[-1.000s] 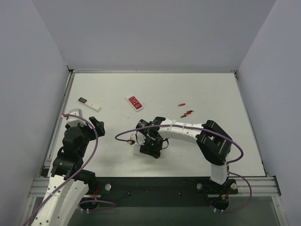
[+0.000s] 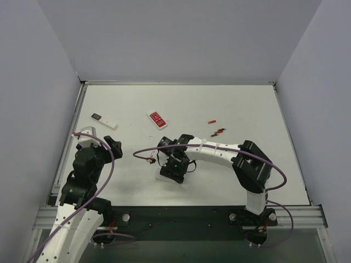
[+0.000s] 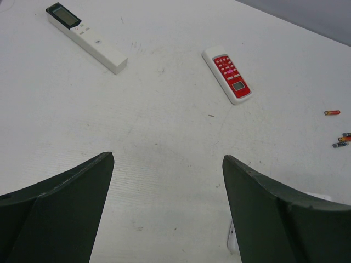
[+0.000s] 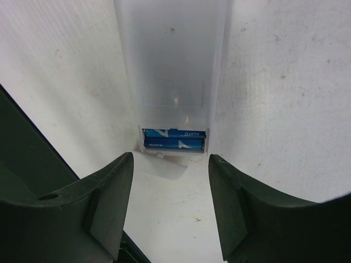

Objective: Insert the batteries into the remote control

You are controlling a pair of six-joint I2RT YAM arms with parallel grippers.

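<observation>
In the right wrist view, a white remote control (image 4: 167,60) lies face down. Its battery compartment shows two blue batteries (image 4: 174,143) side by side. Just beyond the compartment end lies a loose pale piece (image 4: 160,166), apparently the battery cover. My right gripper is open above this end, nothing between its fingers. From above, the right gripper (image 2: 174,178) hides much of the remote (image 2: 162,176). My left gripper (image 2: 114,149) stands open and empty over the left side of the table; part of the remote (image 3: 232,240) shows past its finger.
Further back lie a red-and-white remote (image 2: 157,120) and a long white device with a display (image 2: 104,121). Several small loose batteries (image 2: 219,131) are at the right, one orange battery (image 2: 211,121) apart from the others. The table's centre back is clear.
The right gripper has shifted slightly and its arm has edged to the right, uncovering more of the pale piece beside the remote. The left arm has stayed still.
</observation>
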